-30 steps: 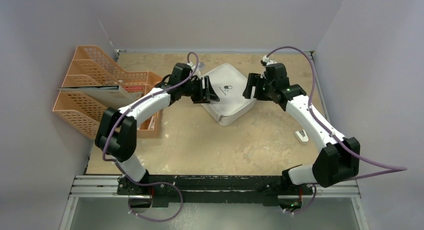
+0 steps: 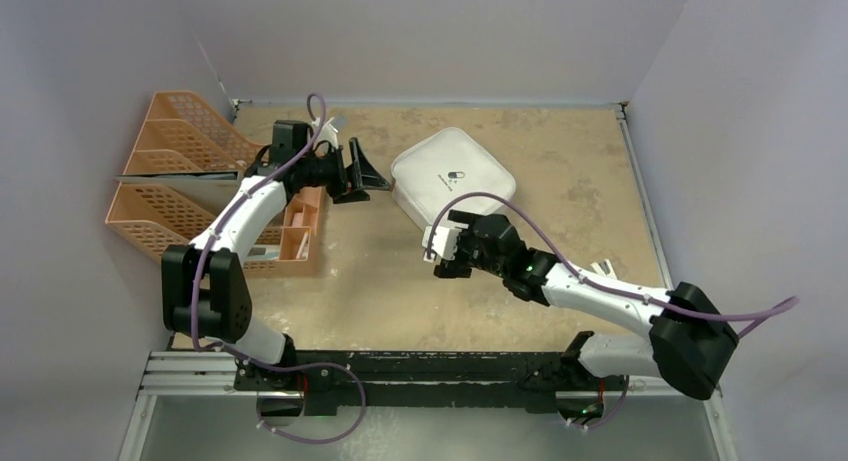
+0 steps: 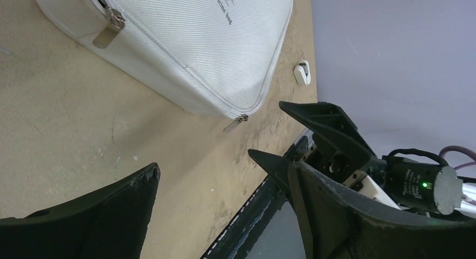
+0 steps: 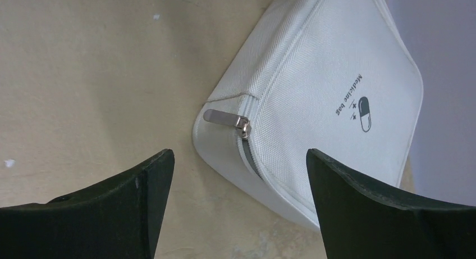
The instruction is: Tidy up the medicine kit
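A white zippered medicine bag (image 2: pixel 453 171) lies on the table, its printed lid facing up. One metal zipper pull (image 4: pixel 222 117) hangs at its near corner in the right wrist view, and the zip is slightly parted beside it. Another pull (image 3: pixel 236 123) shows at a corner in the left wrist view. Just left of the bag is my left gripper (image 2: pixel 372 168), its fingers apart and empty. My right gripper (image 2: pixel 445 246) stands open at the bag's near corner, covering that corner from above, with nothing between its fingers.
An orange organizer (image 2: pixel 300 265) with compartments and a flat item (image 2: pixel 205 188) in it fills the left side. A small white clip-like object (image 2: pixel 604 269) lies at the right, partly behind the right arm. The front middle of the table is clear.
My left gripper has moved left off the bag and its fingers have spread. My right gripper has swung left and toward the front, from the bag's right side to its near corner.
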